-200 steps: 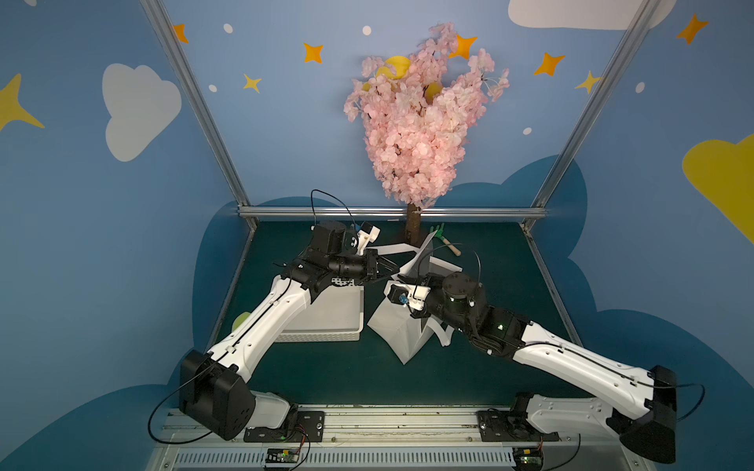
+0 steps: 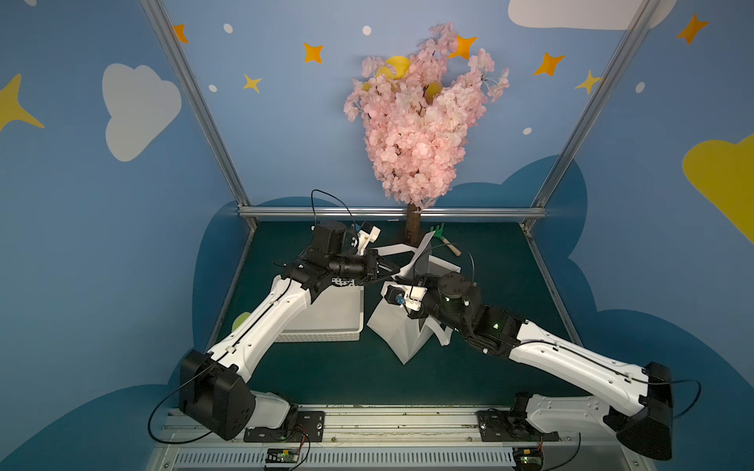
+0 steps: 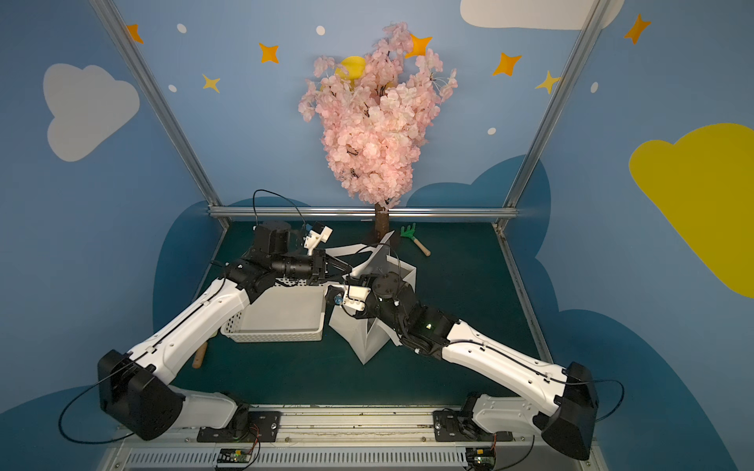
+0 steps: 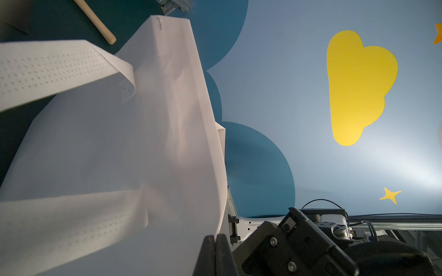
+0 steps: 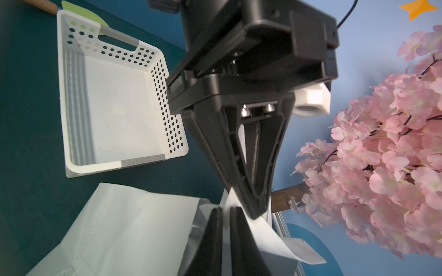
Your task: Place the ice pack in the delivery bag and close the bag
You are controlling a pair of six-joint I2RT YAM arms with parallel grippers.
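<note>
The white delivery bag (image 2: pixel 400 328) stands mid-table with its top spread. My left gripper is shut on the bag's upper edge (image 5: pixel 246 216), pinching the thin white material. In the left wrist view the bag (image 4: pixel 115 151) fills the left half, and the left fingertips (image 4: pixel 209 243) stand together at its edge. Over the bag's mouth, my right gripper is part open, with a narrow gap between its fingers. No object shows held in it; white bag material appears behind the gap. The ice pack is not visible in any view.
An empty white basket (image 5: pixel 115 105) stands left of the bag. A small green-headed tool (image 2: pixel 449 245) lies at the back, near the blossom tree (image 2: pixel 416 133). Both arms crowd close over the bag. Bare table lies to the right.
My right arm has shifted slightly to the left over the last second. The left arm and the bag look still.
</note>
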